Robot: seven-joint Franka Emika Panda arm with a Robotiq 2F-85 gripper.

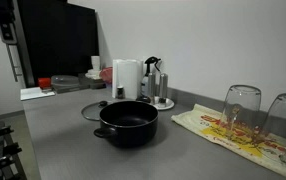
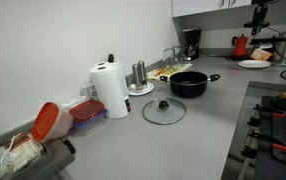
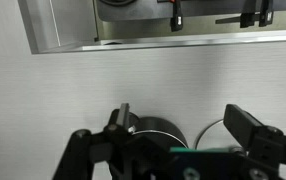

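A black two-handled pot (image 1: 128, 124) stands uncovered on the grey counter; the other exterior view shows the same pot (image 2: 188, 87). Beside it lies a round glass lid (image 2: 164, 110) with a dark knob, flat on the counter. High above the counter's edge is my gripper, well away from pot and lid. Its two black fingers stand wide apart in the wrist view, open, with nothing held between them. Below them a dark round shape, seemingly the pot (image 3: 155, 128), shows in part, mostly hidden behind the gripper.
Two upturned glasses (image 1: 241, 106) rest on a patterned towel (image 1: 211, 124). A paper towel roll (image 2: 110, 90) stands along the wall. Plastic containers (image 2: 86, 114) and a dish rack (image 2: 23, 155) crowd one end. The counter's front stretch is bare.
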